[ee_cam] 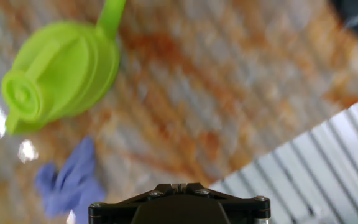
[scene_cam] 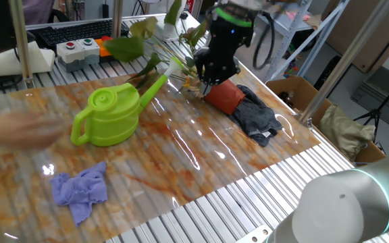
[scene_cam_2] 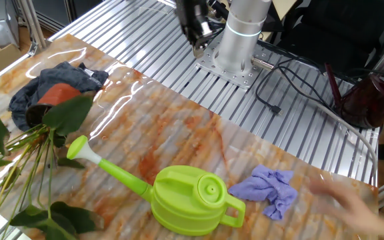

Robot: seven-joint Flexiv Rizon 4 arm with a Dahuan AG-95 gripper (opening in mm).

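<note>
Shut, with nothing seen between its fingers, my gripper hangs above the marbled sheet. In exterior view 2 the gripper is beside the arm's base, well apart from the pot. Exterior view 1 shows the gripper overlapping the plant and pot. The reddish-brown pot lies tilted against the dark cloth, its leafy stems spreading toward that camera. A green watering can stands upright mid-sheet. Near its handle side rests a crumpled purple cloth.
A person's hand is over the sheet near the purple cloth. The arm's base stands on the slatted metal table. A dark red kettle and loose cables lie beside it. Control boxes sit at the back left.
</note>
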